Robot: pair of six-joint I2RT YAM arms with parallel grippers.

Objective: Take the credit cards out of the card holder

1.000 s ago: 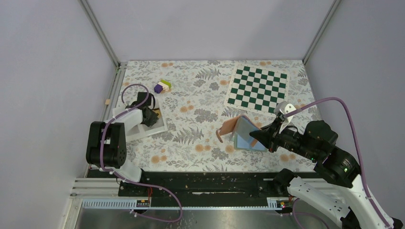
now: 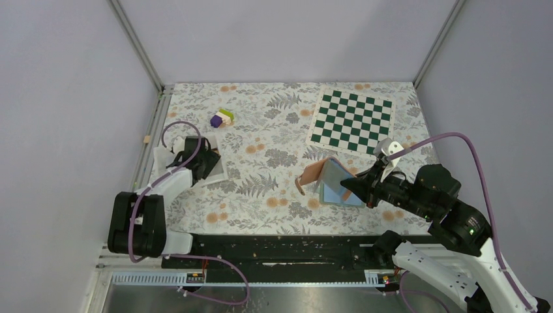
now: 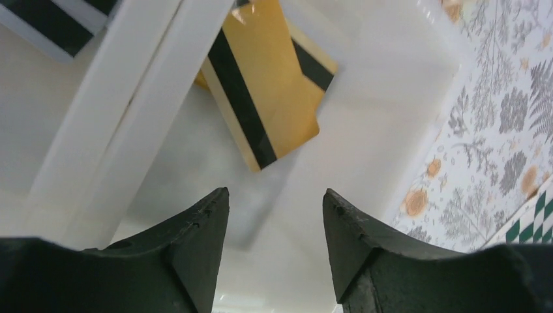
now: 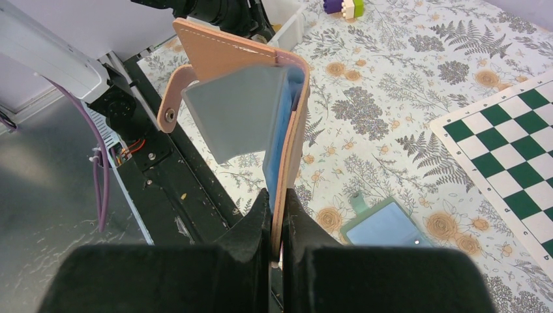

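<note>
The pink card holder (image 4: pixel 295 117) hangs open above the table, its strap with a snap dangling, and my right gripper is shut on its edge. A clear sleeve (image 4: pixel 238 107) spreads from its inside; I see no card in that sleeve. In the left wrist view several gold cards (image 3: pixel 267 85) with black stripes lie overlapping in one compartment of the white tray (image 3: pixel 365 130). Over that tray my left gripper stands open, nothing between its fingers, apart from the cards. Part of a silver card (image 3: pixel 49 29) shows beyond the divider.
A light blue card holder (image 4: pixel 385 228) lies on the table below my right gripper. The green chessboard (image 2: pixel 352 120) is at the back right, and toy blocks (image 2: pixel 222 118) sit behind the tray. The middle of the patterned cloth is free.
My left arm has drawn back toward the near left over the tray. The right arm and the pink holder look unmoved.
</note>
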